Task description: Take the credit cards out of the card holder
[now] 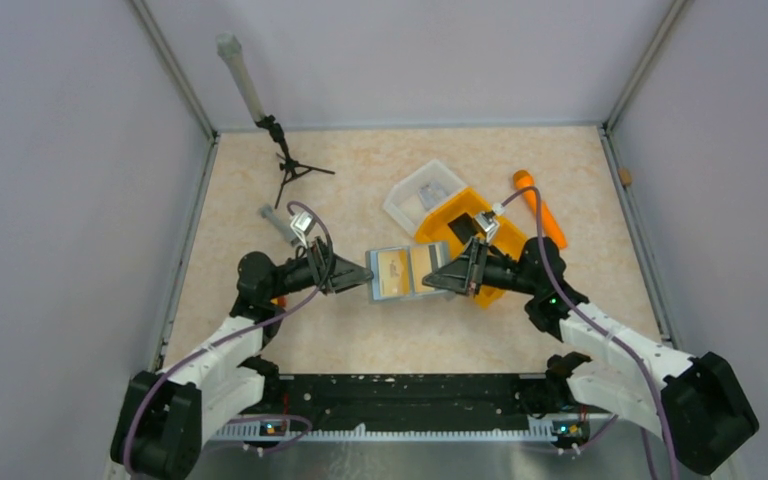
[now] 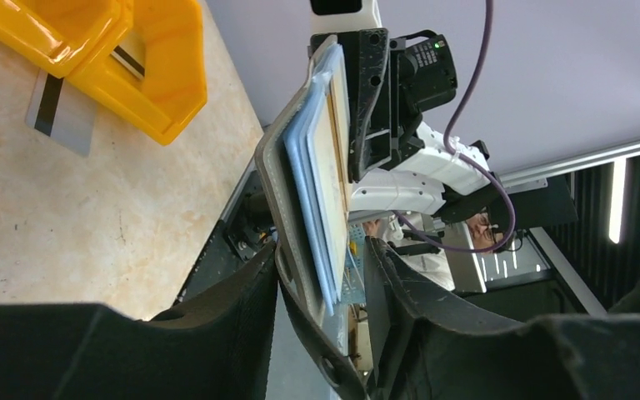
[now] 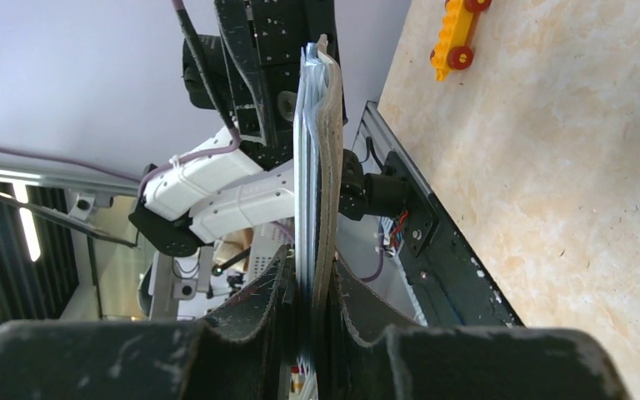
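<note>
The card holder point(image 1: 409, 246), grey-blue and opened flat, is held up between the two arms. Two yellowish cards, a left card point(image 1: 393, 274) and a right card point(image 1: 421, 268), show on its face. My right gripper point(image 1: 428, 282) is shut on the holder's right side; the right wrist view shows its edge pinched between the fingers. At the left edge stands my left gripper, its fingers apart around the holder. One left finger lies against the grey back, while a gap shows between the other finger and the card side.
Behind the holder stand a clear bin point(image 1: 400, 207) and an orange bin point(image 1: 430, 228) with cards inside. A striped card point(image 2: 71, 125) lies by the orange bin. An orange microphone point(image 1: 542, 208) is at right, a tripod point(image 1: 290, 165) at back left, a toy point(image 3: 457, 37) at left.
</note>
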